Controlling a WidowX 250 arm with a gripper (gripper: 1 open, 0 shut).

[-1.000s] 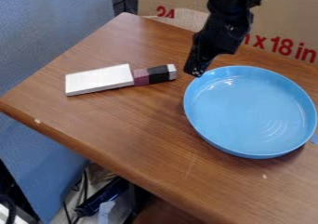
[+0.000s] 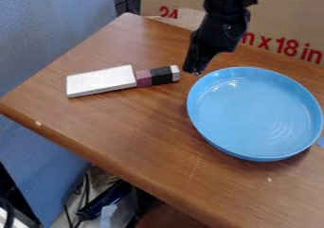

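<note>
My black gripper point(image 2: 198, 60) hangs over the wooden table, just right of the dark end of a block-like tool point(image 2: 101, 81) that has a long white part and a pink and black end. Its fingertips are small and dark here, so I cannot tell how far apart they are. A light blue plate point(image 2: 255, 114) lies to the right, below the gripper in the view.
A cardboard box point(image 2: 283, 24) with red print stands behind the table point(image 2: 127, 147). The table's left edge borders a blue-grey surface point(image 2: 51, 24). The table is clear behind and in front of the tool.
My gripper has shifted slightly to the left, toward the dark end of the tool. The tool and plate have stayed in place.
</note>
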